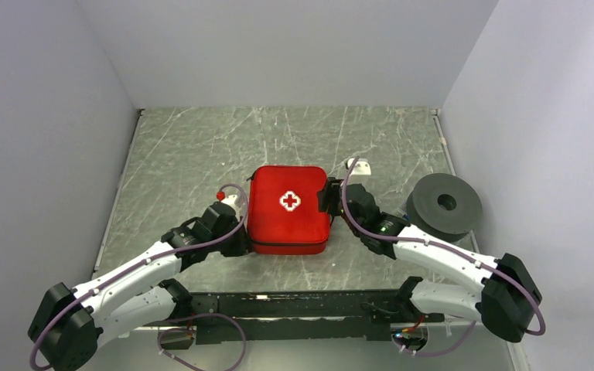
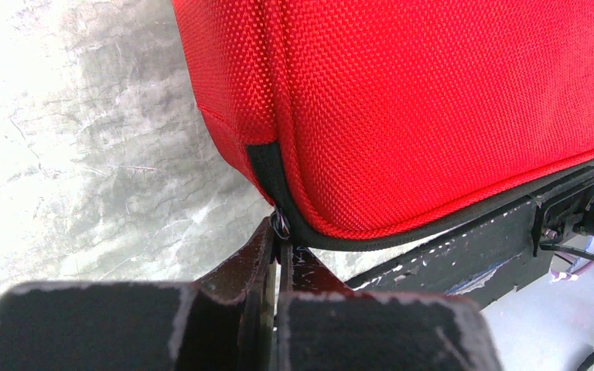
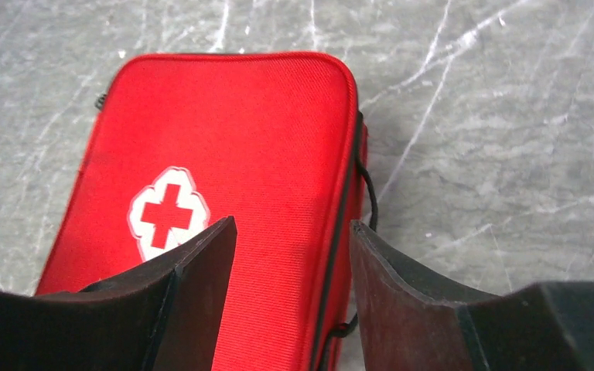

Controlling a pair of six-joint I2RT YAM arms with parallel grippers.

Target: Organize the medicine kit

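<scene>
The red medicine kit (image 1: 288, 226) lies flat on the table, its lid closed and a white cross patch (image 3: 168, 213) on top. At its near left corner, my left gripper is shut on the small zipper pull (image 2: 280, 222) beside the black zipper band (image 2: 371, 243). My right gripper stands open above the right side of the kit, with nothing held between its fingers. Beyond those fingers, the right wrist view shows the kit's right edge with a black cord handle (image 3: 370, 189). What is inside the kit is hidden.
A dark grey round spool (image 1: 433, 212) stands at the table's right edge, behind the right forearm. The marbled table (image 1: 193, 147) is bare at the back and left. Walls enclose the left, back and right, and a black rail (image 1: 302, 305) runs along the front.
</scene>
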